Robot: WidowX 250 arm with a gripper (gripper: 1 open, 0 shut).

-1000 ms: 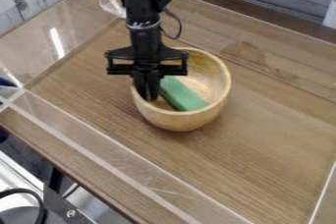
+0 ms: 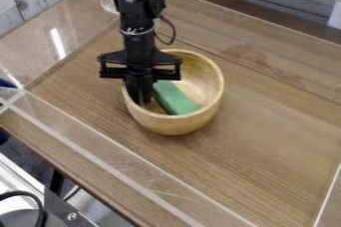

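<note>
A pale yellow bowl (image 2: pixel 192 121) sits on the wooden table, with a green block (image 2: pixel 177 100) lying inside it. The black gripper (image 2: pixel 142 96) reaches down from the top of the view into the bowl's left side, beside the green block. Its fingertips are dark and partly hidden by the bowl's rim, so whether anything is between them is hard to see; it looks shut.
The wooden table (image 2: pixel 260 141) is clear to the right and in front of the bowl. Clear acrylic panels run along the left and front edges. A grey wood-plank wall stands at the back, and cables hang past the left edge.
The gripper has moved leftward, and the bowl with the green block in it has shifted left along with it.
</note>
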